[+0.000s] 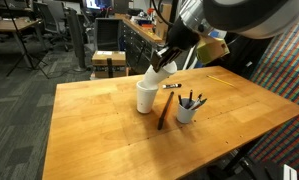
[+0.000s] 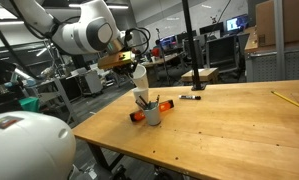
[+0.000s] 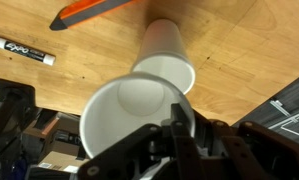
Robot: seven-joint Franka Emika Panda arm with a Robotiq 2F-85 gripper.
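My gripper (image 1: 169, 58) is shut on a white cup (image 1: 157, 76), held tilted in the air. In the wrist view this held cup (image 3: 129, 125) fills much of the picture beside the gripper's dark fingers. Just below it, a second white cup (image 1: 146, 98) stands upright on the wooden table. The held cup's lower end is close over the standing cup's rim; whether they touch I cannot tell. From the wrist, the standing cup (image 3: 164, 45) is partly covered by the held one.
A cup with several pens (image 1: 187, 112) stands to the right, with a long red-and-black tool (image 1: 165, 112) lying beside it. Behind lies a marker (image 1: 172, 86). A yellow stick (image 2: 289, 101) rests farther off. The table's left part (image 1: 89, 125) is clear.
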